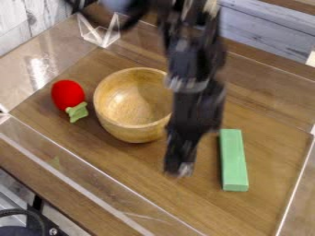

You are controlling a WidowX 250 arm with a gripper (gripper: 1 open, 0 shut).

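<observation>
My dark gripper (181,164) is motion-blurred, reaching down from the top middle to just left of a green block (233,160), apart from it; whether its fingers are open or shut is hard to see. The green block lies flat and upright-lengthwise on the wooden tray floor (133,180). A wooden bowl (122,103) sits left of the arm, partly behind it.
A red object (66,94) with a green piece (75,112) lies at the left by the bowl. Clear tray walls border the area at left, front and right. The back right of the floor is clear.
</observation>
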